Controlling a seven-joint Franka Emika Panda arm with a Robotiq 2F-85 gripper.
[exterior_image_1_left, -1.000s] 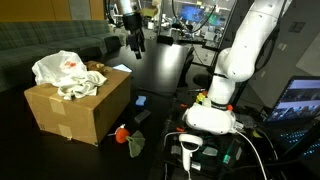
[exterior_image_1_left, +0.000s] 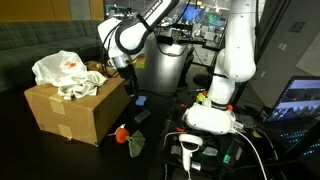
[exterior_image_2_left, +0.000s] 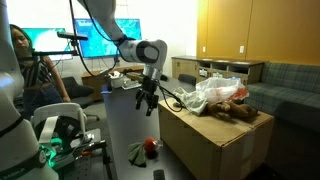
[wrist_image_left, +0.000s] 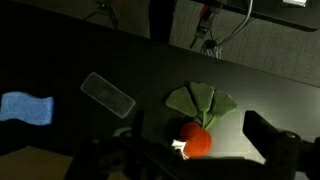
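My gripper (exterior_image_1_left: 134, 88) hangs above the dark table, open, with nothing held. In the wrist view its dark fingers (wrist_image_left: 268, 142) stand wide apart at the lower edge. A round red object (wrist_image_left: 195, 140) shows in the gap between them, lying lower on the table. Touching or close beside it is a green, leaf-like piece (wrist_image_left: 203, 104) with several lobes. A dark grey rectangular block (wrist_image_left: 108, 95) lies farther left, and a blue sponge-like piece (wrist_image_left: 27, 108) sits near the left edge.
A large cardboard box (exterior_image_1_left: 65, 115) stands at the left, with a crumpled white bag (exterior_image_1_left: 70, 72) and a brown plush-like thing (exterior_image_2_left: 230, 85) on top. Cables and small items lie around the arm's base. Open table surrounds the small objects.
The arm has come down and toward the front of exterior view 1, bringing the gripper lower and closer to the small objects. Those objects and the box have stayed put.
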